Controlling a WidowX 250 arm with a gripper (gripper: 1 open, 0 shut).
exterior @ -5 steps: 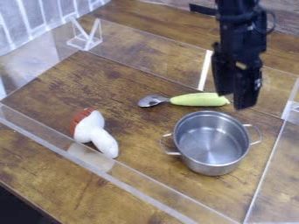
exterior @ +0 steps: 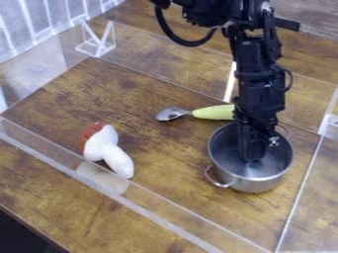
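Observation:
My black gripper (exterior: 254, 138) reaches down into a steel pot (exterior: 244, 173) on the right of the wooden table, its fingertips inside the pot, near the middle; it is shut. Behind the pot lies a metal spoon (exterior: 172, 114) with a thick pale green handle. A white mushroom-like toy (exterior: 113, 157) with a red part lies at the left front.
Clear plastic walls (exterior: 319, 178) border the work area on several sides. The wooden table (exterior: 93, 99) has free room at the back left and in the centre front.
The arm has descended into the pot from above. The pot has shifted and turned a little. The toy and spoon have not visibly moved.

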